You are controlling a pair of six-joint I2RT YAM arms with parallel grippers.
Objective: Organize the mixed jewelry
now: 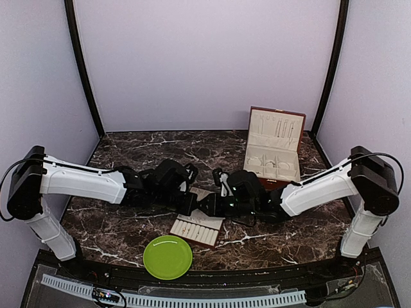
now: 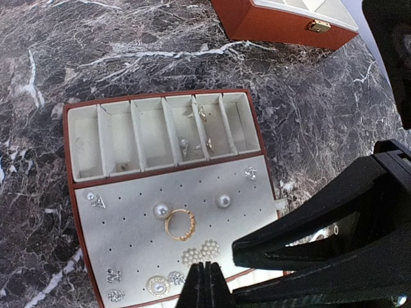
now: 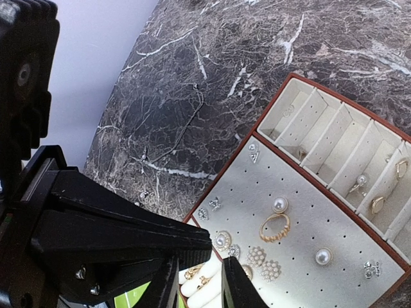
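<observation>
The tray [image 2: 154, 172] has several compartments along one edge, a pierced pad and ring rolls [image 3: 207, 290]. A gold ring [image 2: 180, 224] lies loose on the pad, touching a pearl stud [image 2: 161, 210]. More pearl earrings [image 2: 223, 201] and sparkling studs [image 3: 215, 203] sit about it. Several compartments hold small pieces, among them a gold earring [image 3: 377, 204]. Over the pad my left gripper is shut, with nothing visible between its fingers. Close beside it, my right gripper stands part open above the rolls' end; its gap looks empty. In the top view both grippers cover the tray's middle.
A red-brown jewelry box [image 1: 273, 163] with its lid up stands at the back right, holding necklaces and small pieces. The green plate [image 1: 167, 257] lies in front of the tray. The marble table is clear at the front right. The two grippers nearly touch.
</observation>
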